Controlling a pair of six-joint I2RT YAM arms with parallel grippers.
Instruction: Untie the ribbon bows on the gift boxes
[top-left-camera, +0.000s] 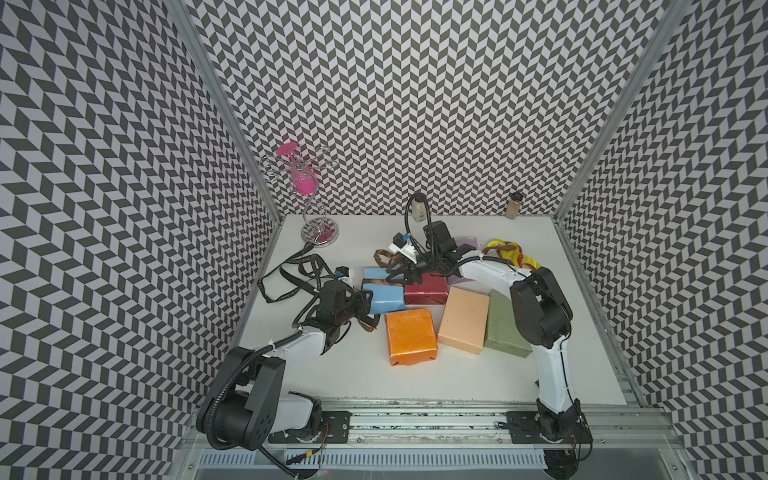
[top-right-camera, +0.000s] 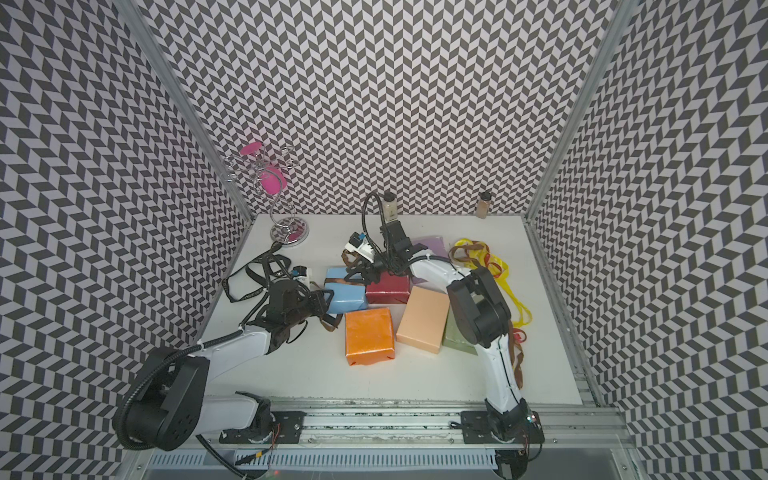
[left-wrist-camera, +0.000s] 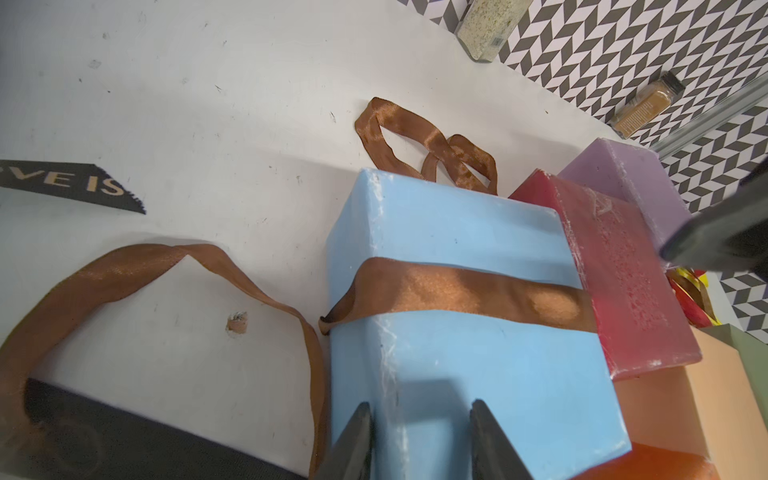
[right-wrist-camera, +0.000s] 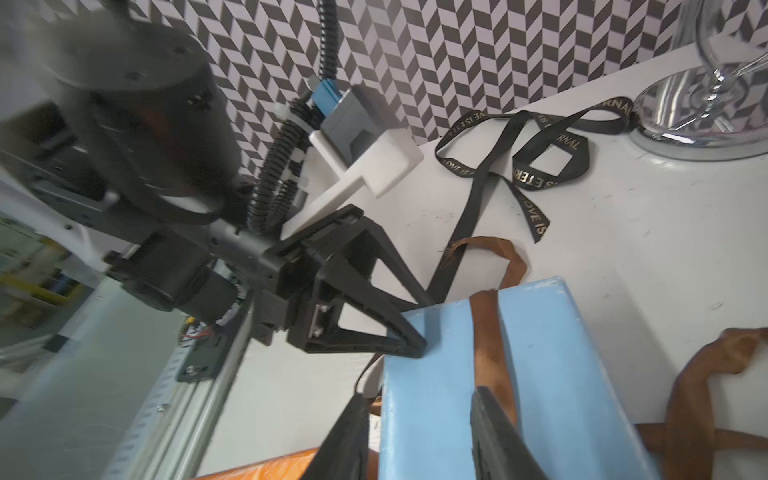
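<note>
A light blue box (top-left-camera: 384, 300) has a brown ribbon (left-wrist-camera: 472, 292) lying across its top, with loose brown loops on the table beside it. My left gripper is open at the near end of the blue box, fingertips either side of its edge. My right gripper is open above the blue box near that ribbon, with nothing visible held. A red box (top-left-camera: 425, 292), purple box (left-wrist-camera: 616, 168), peach box (top-left-camera: 462, 318), orange box (top-left-camera: 411, 336) and green box (top-left-camera: 505, 332) sit around it.
Black printed ribbon (right-wrist-camera: 552, 168) lies loose at the left, near a chrome stand (top-left-camera: 320, 230). Yellow ribbons (top-right-camera: 512, 296) pile at the right. Two bottles (top-right-camera: 484, 205) stand along the back. Bare table shows in front.
</note>
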